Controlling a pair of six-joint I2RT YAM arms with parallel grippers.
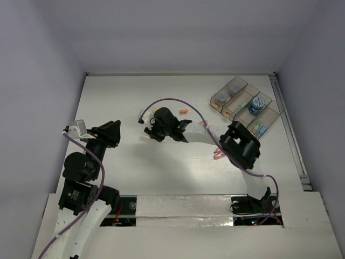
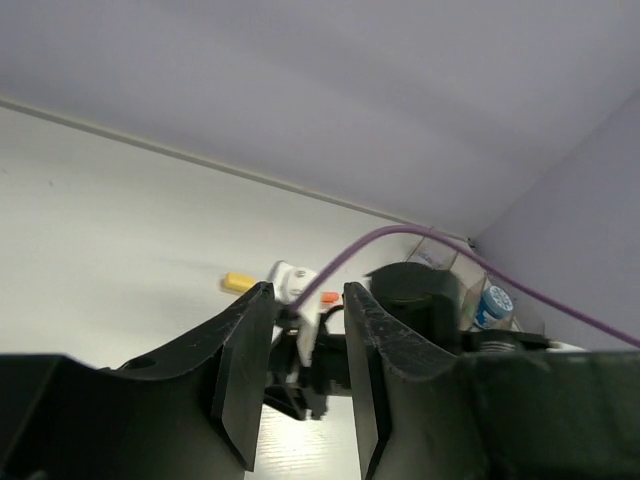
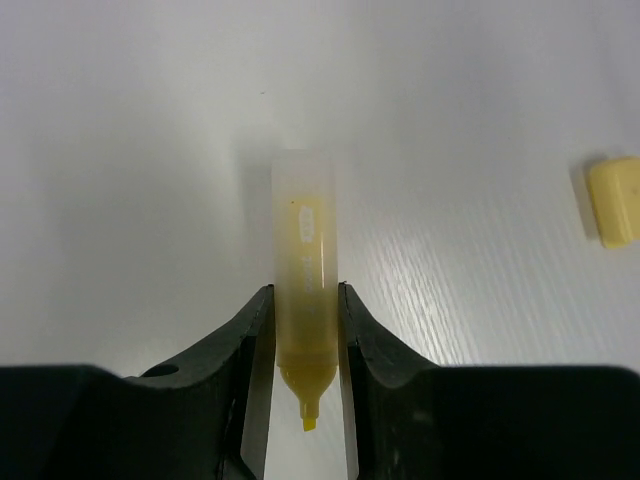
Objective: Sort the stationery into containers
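Between the fingers of my right gripper is a yellow marker-like tube (image 3: 308,245) with a clear body and a narrow tip; that gripper is shut on it. In the top view, my right gripper (image 1: 150,134) is over the middle-left of the white table. My left gripper stands partly open with nothing between its fingers, at the table's left side. At the back right lies a divided clear container (image 1: 241,115). It holds a blue-lidded jar (image 1: 256,105), a green piece (image 1: 255,127) and a blue piece (image 1: 262,131).
A yellow block (image 3: 615,200) lies to the right of the held tube. An orange block (image 1: 184,111) rests behind the right arm, and a pinkish-red looped object (image 1: 219,154) is partly hidden by that arm. Bare table (image 1: 161,172) spreads across the front.
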